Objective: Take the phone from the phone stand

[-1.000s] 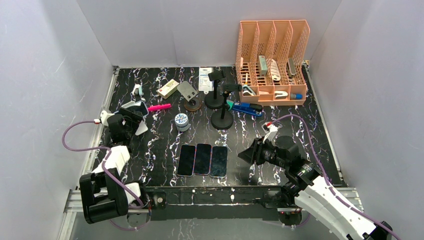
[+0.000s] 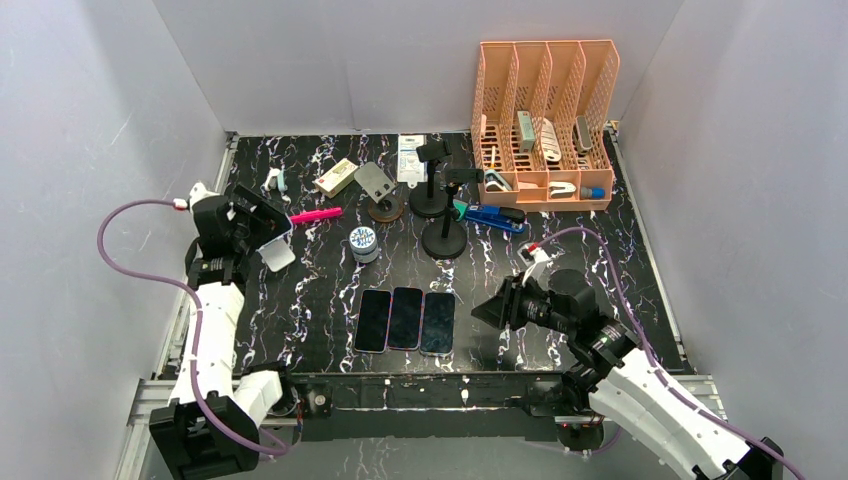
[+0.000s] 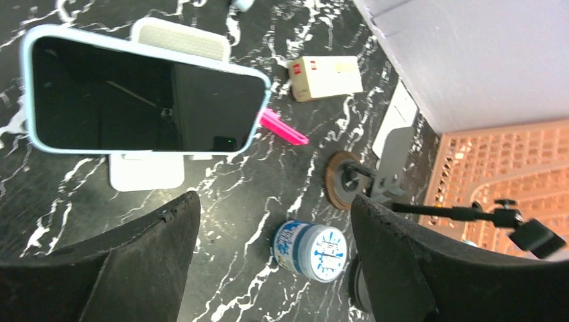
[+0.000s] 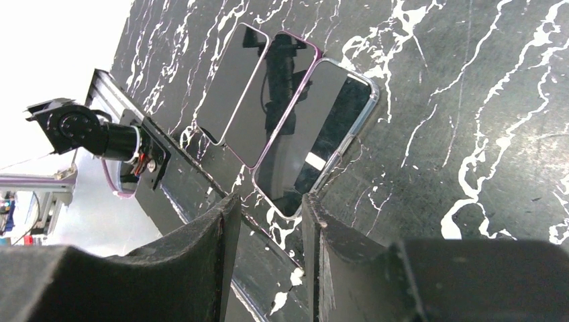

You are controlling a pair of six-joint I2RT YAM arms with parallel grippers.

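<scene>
In the left wrist view a phone (image 3: 144, 97) with a light blue frame rests on a white phone stand (image 3: 146, 172). My left gripper is open above it, nothing between its fingers; from the top it covers much of that phone. Three phones lie flat in a row at the front middle: left (image 2: 372, 320), middle (image 2: 405, 318), right (image 2: 437, 323). My right gripper is part open, empty, just right of that row, fingertips pointing toward it.
Dark stands (image 2: 443, 238), a grey stand (image 2: 375, 180), a tin (image 2: 363, 243), a pink marker (image 2: 316, 215), a cream box (image 2: 336, 178) and an orange organiser (image 2: 540, 60) occupy the back. Clear table lies around the tin.
My left arm has shifted toward the back and left, its gripper rising over the stand. My right gripper has moved very slightly.
</scene>
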